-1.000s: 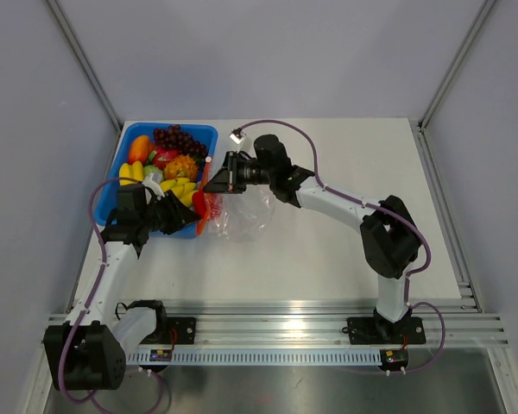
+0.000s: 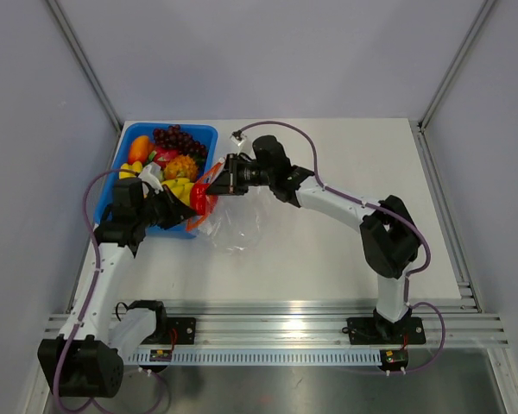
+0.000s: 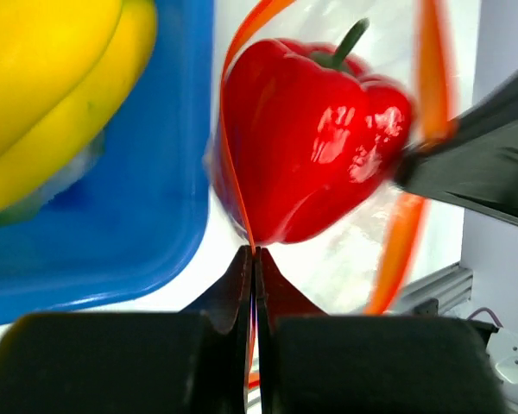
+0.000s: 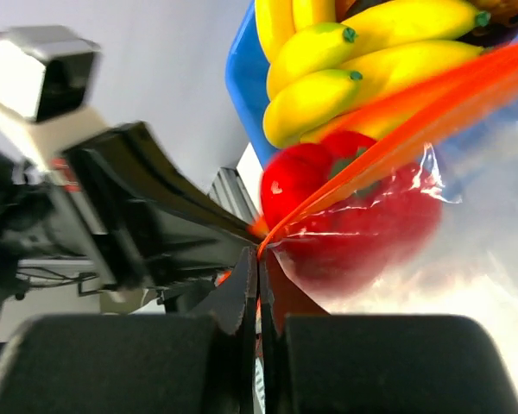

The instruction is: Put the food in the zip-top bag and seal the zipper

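Note:
A red bell pepper [image 3: 315, 142] with a green stem lies within the mouth of the clear bag [image 2: 235, 226], whose rim is an orange strip [image 4: 397, 142]. My left gripper is shut on one side of that rim, just below the pepper in its wrist view. On the other side, my right gripper is shut with the orange edge between its fingertips. Seen from the right wrist, part of the pepper shows through the plastic. From above, both grippers [image 2: 192, 211] stand close together at the bag's mouth and hide much of it.
A blue bin [image 2: 209, 134] of toy food stands right beside the bag at the back left. Yellow bananas [image 4: 363, 73] lie near its edge, with grapes [image 2: 177, 138] farther back. The white table [image 2: 363, 159] is clear to the right.
The grippers have moved slightly farther apart, and the bag's mouth has shifted. My right gripper still holds its edge.

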